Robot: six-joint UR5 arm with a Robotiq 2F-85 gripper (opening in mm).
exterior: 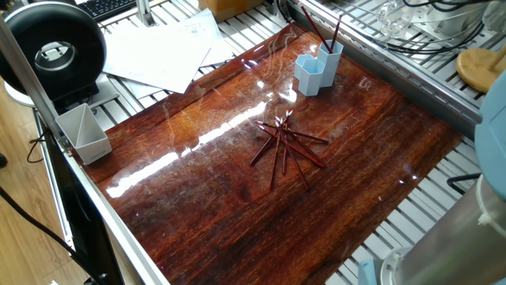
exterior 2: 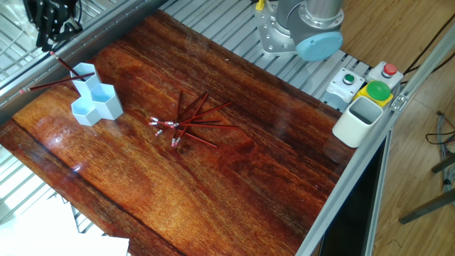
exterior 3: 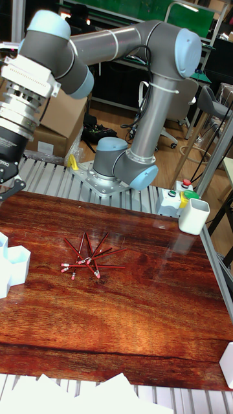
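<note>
A loose pile of several dark red pencils (exterior 2: 192,121) lies fanned out near the middle of the wooden board, their white-tipped ends bunched together. The pale blue holder (exterior 2: 97,103) is made of joined hexagonal cups and stands upright towards one edge. Two pencils (exterior: 317,28) lean out of its taller cup, while the lower cup in front looks empty. My black gripper (exterior 2: 58,35) hangs at the top left of exterior view 2, beyond the board's edge and apart from holder and pile. Exterior view 3 cuts it off at the left, so whether it is open or shut is unclear.
A white square cup (exterior 2: 357,121) stands at a board corner beside the emergency-stop buttons (exterior 2: 388,70). Another white box (exterior: 84,134) sits at the opposite edge, near paper sheets (exterior: 158,55). Much of the board (exterior: 205,214) is bare.
</note>
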